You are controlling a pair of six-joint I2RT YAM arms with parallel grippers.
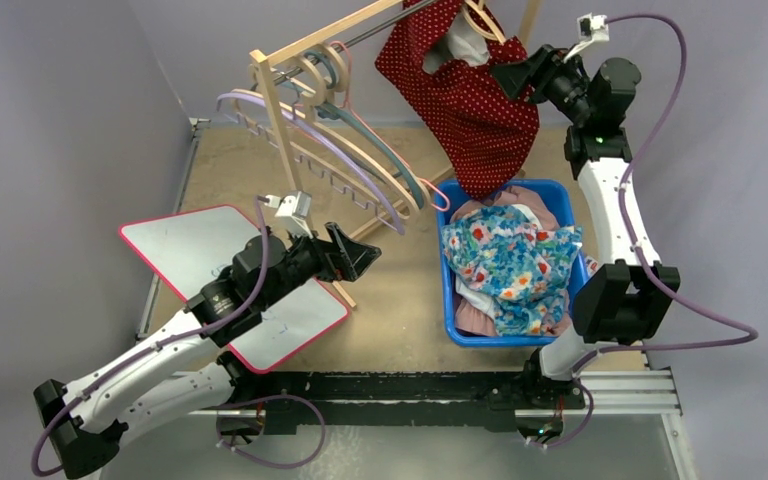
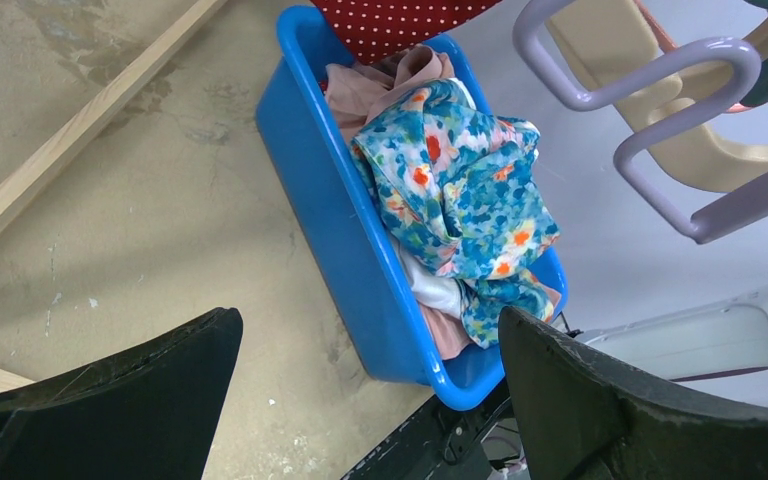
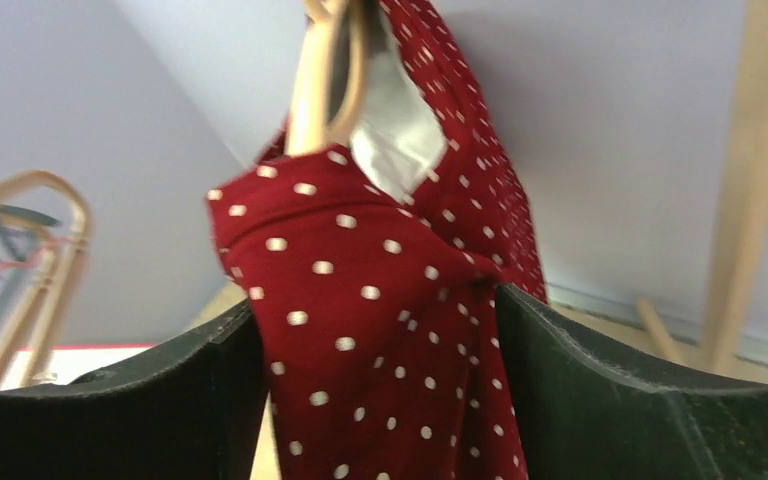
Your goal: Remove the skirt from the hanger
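A dark red skirt with white dots (image 1: 470,120) hangs from the rail at the back, its lower end over the blue bin. Its wooden hanger (image 3: 310,95) shows in the right wrist view, the arm end reaching down to the skirt's waistband edge, with pale lining beside it. My right gripper stands open around the near part of the skirt, cloth between its fingers; whether both pads touch it I cannot tell. My left gripper (image 1: 360,252) is open and empty, in front of the rack and away from the skirt.
The blue bin (image 1: 448,290) holds a floral garment (image 1: 510,265) and other clothes. Several bare hangers, a lilac one (image 1: 345,160) among them, hang on the wooden rack (image 1: 285,140). A whiteboard (image 1: 185,245) lies at left. Floor between board and bin is mostly clear.
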